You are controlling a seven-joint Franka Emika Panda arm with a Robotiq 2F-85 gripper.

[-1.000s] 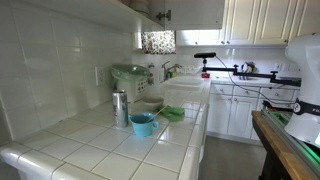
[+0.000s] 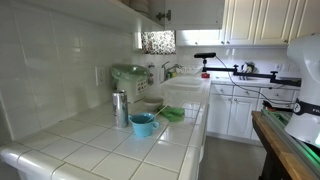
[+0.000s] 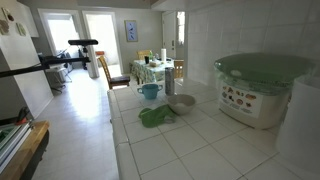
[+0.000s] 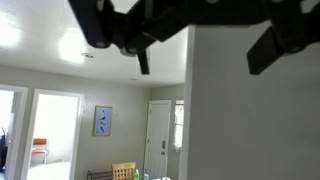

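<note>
On the white tiled counter, a light blue cup [image 2: 143,125] stands beside a tall silver bottle [image 2: 121,109]. A green cloth [image 3: 157,116] lies crumpled near a grey bowl [image 3: 182,103], with the blue cup [image 3: 151,91] behind it. Two dark fingers reach into the top of the wrist view, far apart with nothing between them, so my gripper is open. That view looks out across the room at a wall, doorways and ceiling, with none of the counter items in it. Part of the white arm [image 2: 305,75] shows at the right edge of exterior view 1.
A white container with a green lid [image 3: 252,96] stands against the tiled wall. The sink [image 2: 187,82] lies farther along the counter. A wooden-topped surface [image 2: 285,145] is beneath the arm, across an open floor gap. Bare tiles fill the counter's near end.
</note>
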